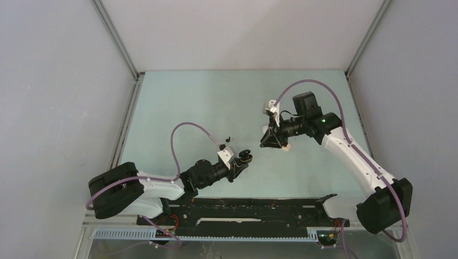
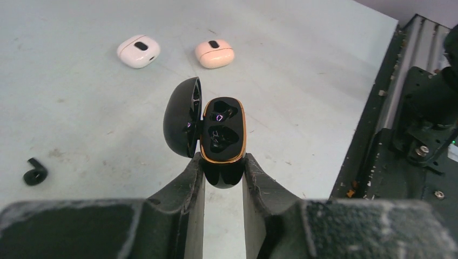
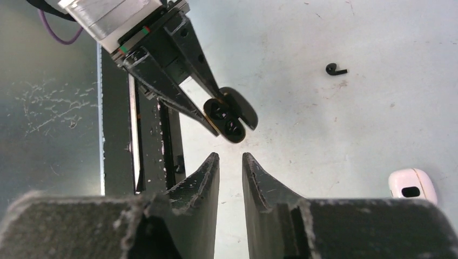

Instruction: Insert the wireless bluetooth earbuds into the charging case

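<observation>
My left gripper is shut on the black charging case [image 2: 222, 135], whose lid [image 2: 181, 116] stands open; the top of the case shows dark, glossy compartments, whose contents I cannot make out for sure. A black earbud lies on the table behind the left gripper, also in the right wrist view [image 3: 335, 70]. My right gripper [image 1: 270, 141] hangs right of and behind the case, apart from it; in the right wrist view its fingertips are slightly apart with nothing visible between them.
A white case [image 2: 138, 51] and a pink case [image 2: 214, 53] lie on the right part of the table, partly under the right arm in the top view. The table [image 1: 189, 102] is clear at the back and left.
</observation>
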